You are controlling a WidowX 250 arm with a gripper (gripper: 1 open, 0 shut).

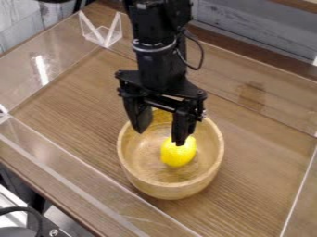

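A black gripper (161, 118) hangs over a tan bowl (136, 172) in the centre of the camera view. Its two dark fingers are spread open, one toward the bowl's left rim and one to the right, above a yellow egg-shaped object (177, 157) lying in the bowl. Nothing shows held between the fingers.
The wooden table (62, 111) is largely clear around the bowl. A clear plastic stand shows at the upper left, and dark cable at the lower left corner.
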